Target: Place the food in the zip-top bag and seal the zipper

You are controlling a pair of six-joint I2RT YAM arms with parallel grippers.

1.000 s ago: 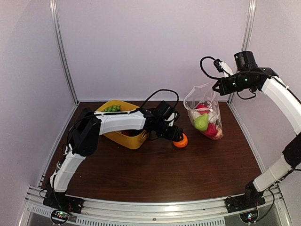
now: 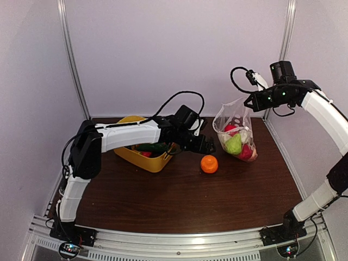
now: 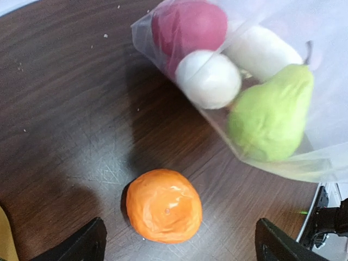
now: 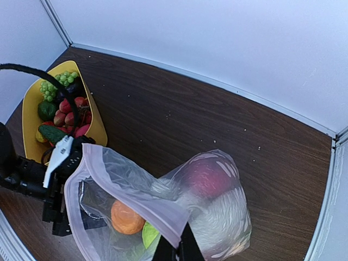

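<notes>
An orange object (image 2: 209, 164) rests on the table, outside the clear zip top bag (image 2: 222, 120) and left of it. Above the orange object, my left gripper is open and empty, its two fingers spread wide at the bottom of the left wrist view. My right gripper is shut on the bag's rim and holds it up with its mouth gaping toward the left. Inside the bag are a green pear (image 3: 272, 114), a white item (image 3: 209, 80) and a red one (image 3: 190, 30). The orange object (image 4: 126, 217) shows through the bag film in the right wrist view.
A yellow bin (image 2: 142, 161) with grapes (image 4: 65, 78), a cucumber (image 4: 51, 133) and other produce stands at the left, partly under my left arm. The front of the table (image 2: 179, 201) is bare. Walls enclose the back and sides.
The fingers of my left gripper opened and let the orange pepper go on the table, outside the bag. My left gripper has risen away from the orange object, which stays in nearly the same spot and now shows fully in the top view. The right gripper keeps hold of the bag.
</notes>
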